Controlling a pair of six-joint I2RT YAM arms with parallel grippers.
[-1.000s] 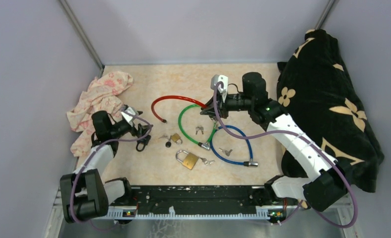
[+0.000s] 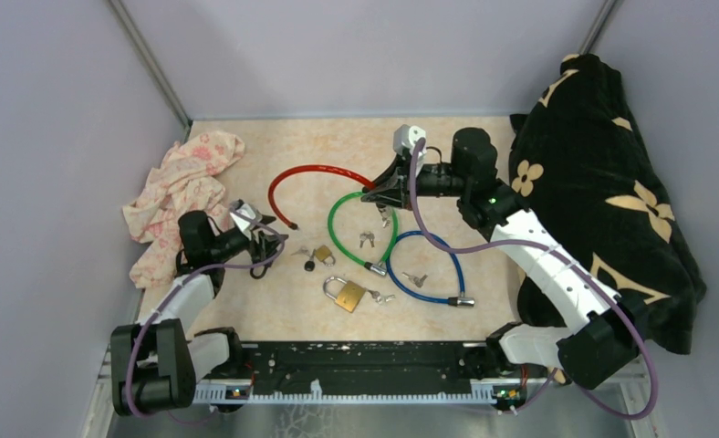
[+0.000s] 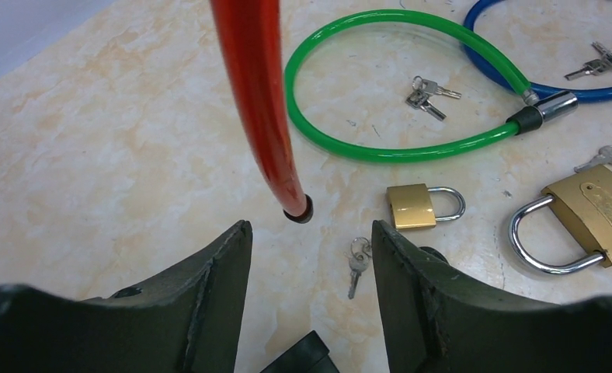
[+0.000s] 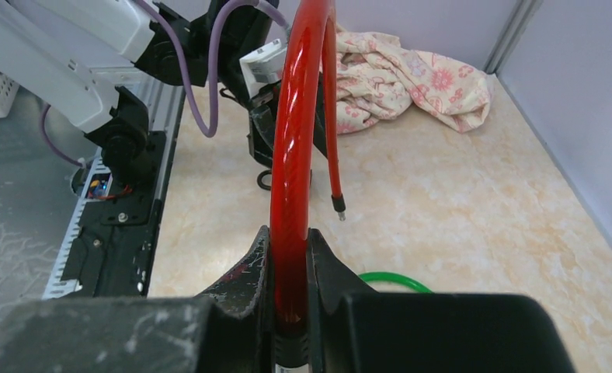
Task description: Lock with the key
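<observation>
A red cable lock (image 2: 327,169) arches in the air, and my right gripper is shut on it near one end. Its free tip, a black collar with a metal pin (image 4: 339,206), hangs toward my left arm. In the left wrist view that red cable (image 3: 260,109) drops down beyond the fingers of my left gripper, which stands open with nothing between them. Several keys lie on the table, one bunch (image 3: 433,95) inside the green cable's loop and another (image 3: 357,264) close to the small padlock.
A green cable lock (image 2: 333,224), a blue cable lock (image 2: 456,269), a small brass padlock (image 2: 323,255) and a large one (image 2: 349,296) lie mid-table. Cloth (image 2: 187,182) bunches at the left, a dark cushion (image 2: 602,210) at the right. The table's back is clear.
My right gripper has moved slightly toward the back, raising the red cable's arc in the top view. The cable's tip swings leftward, while my left gripper has shifted slightly right.
</observation>
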